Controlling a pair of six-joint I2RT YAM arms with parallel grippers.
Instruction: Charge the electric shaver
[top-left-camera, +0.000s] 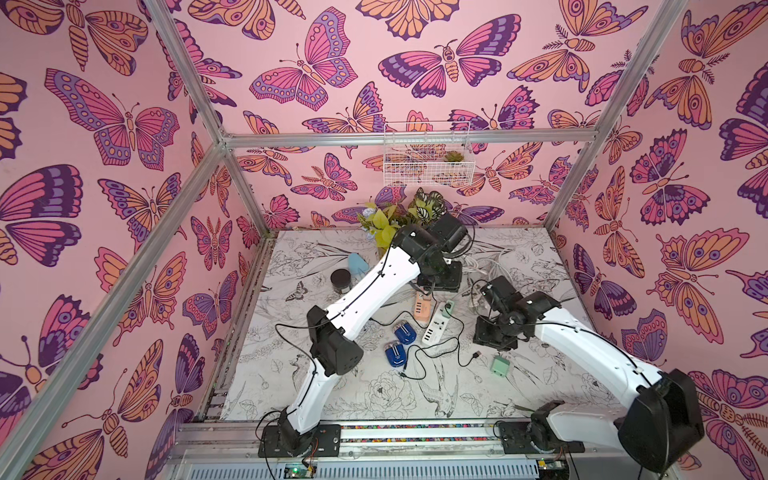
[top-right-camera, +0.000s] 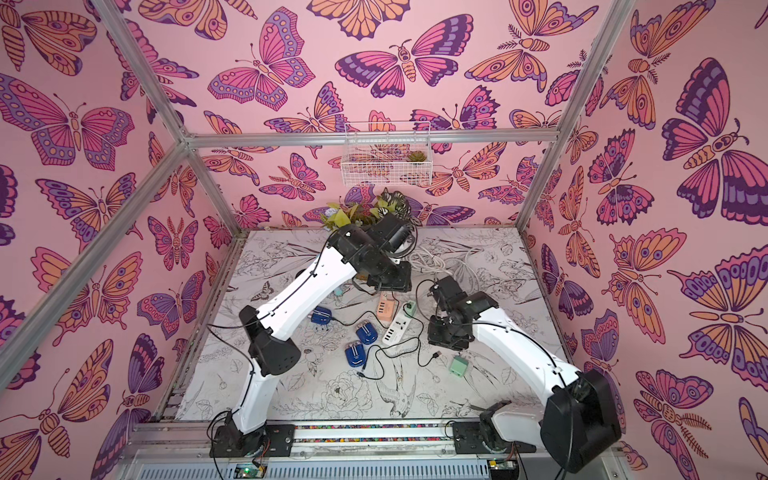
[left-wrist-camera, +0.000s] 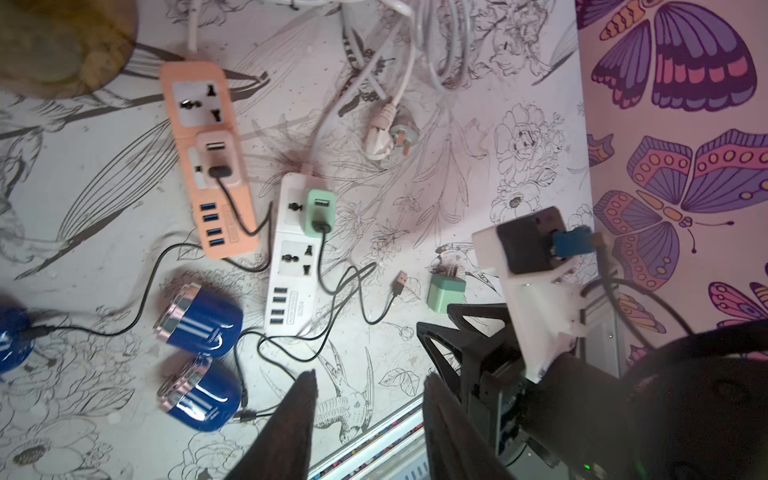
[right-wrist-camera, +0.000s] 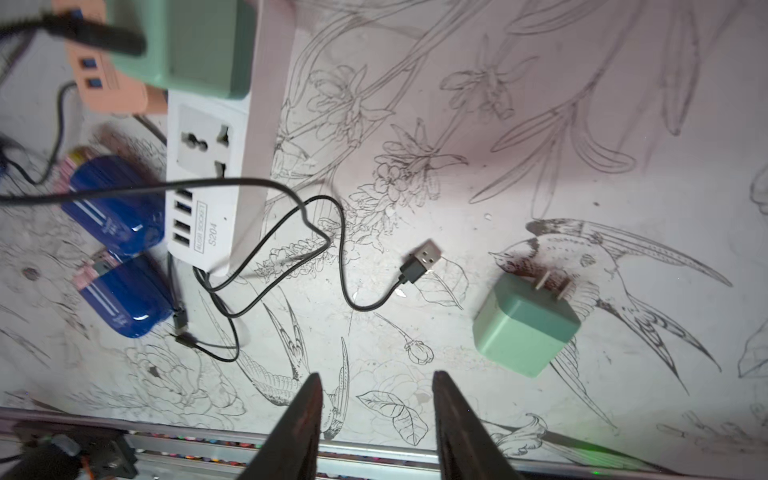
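Three blue shavers lie on the left: an upper shaver (left-wrist-camera: 200, 320), a lower shaver (left-wrist-camera: 200, 393) and a far-left shaver (top-right-camera: 321, 315). A green adapter with a black cable (left-wrist-camera: 321, 209) is plugged into the white power strip (left-wrist-camera: 292, 288). The orange strip (left-wrist-camera: 209, 172) bears a pink adapter (left-wrist-camera: 217, 157), also cabled. A loose USB plug (right-wrist-camera: 420, 262) and a loose green adapter (right-wrist-camera: 526, 324) with bare prongs lie on the table. High over the strips, my left gripper is part open and empty. Above the loose plug and adapter, my right gripper is part open and empty.
A leafy plant (top-left-camera: 384, 228) stands at the back, partly behind the left arm. A black round container (top-left-camera: 341, 279) and a blue trowel (top-left-camera: 357, 264) sit at left. White cords (left-wrist-camera: 448, 48) coil behind the strips. The table's front right is mostly clear.
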